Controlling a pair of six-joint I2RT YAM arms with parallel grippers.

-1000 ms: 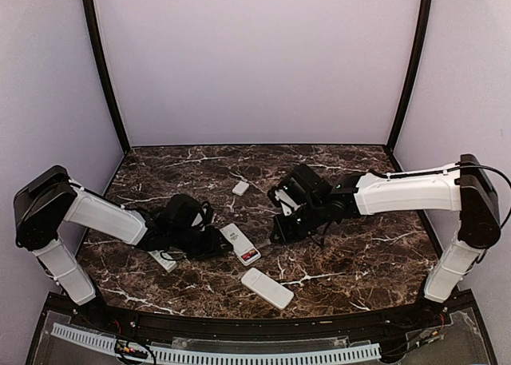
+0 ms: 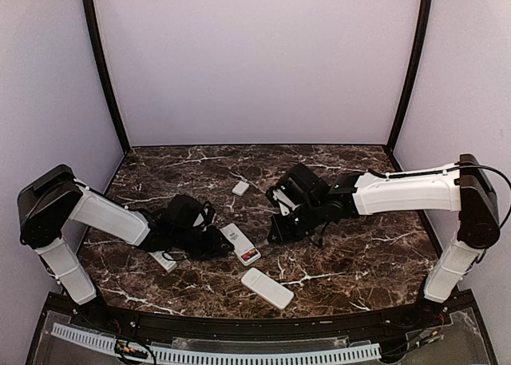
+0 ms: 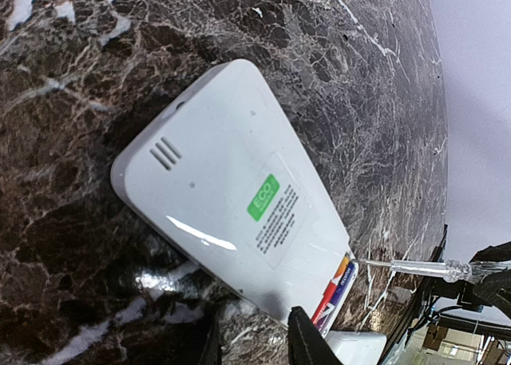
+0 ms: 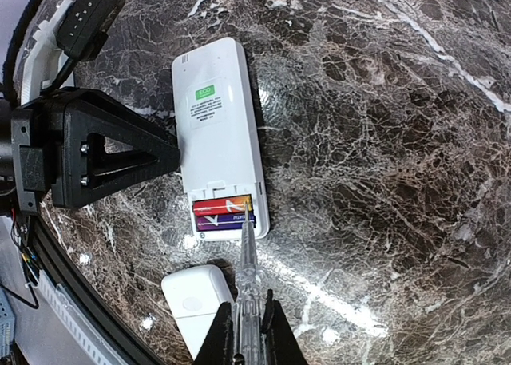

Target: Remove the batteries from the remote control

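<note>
The white remote (image 2: pixel 239 242) lies back up with its battery end uncovered; a red battery (image 4: pixel 215 207) and a purple battery (image 4: pixel 215 222) sit inside. My left gripper (image 2: pixel 223 246) is at the remote's left side, its fingertips low beside it; how far apart they stand is hard to tell. My right gripper (image 2: pixel 276 232) is shut on a clear-handled screwdriver (image 4: pixel 249 273), whose tip reaches into the battery compartment at the red battery's right end.
A second white device (image 2: pixel 267 289) lies in front of the remote. A small white piece (image 2: pixel 240 188) lies behind it. Another white object (image 2: pixel 164 260) is partly under the left arm. The back and right of the marble table are clear.
Very little differs in the top view; both arms and the remote stay practically in place.
</note>
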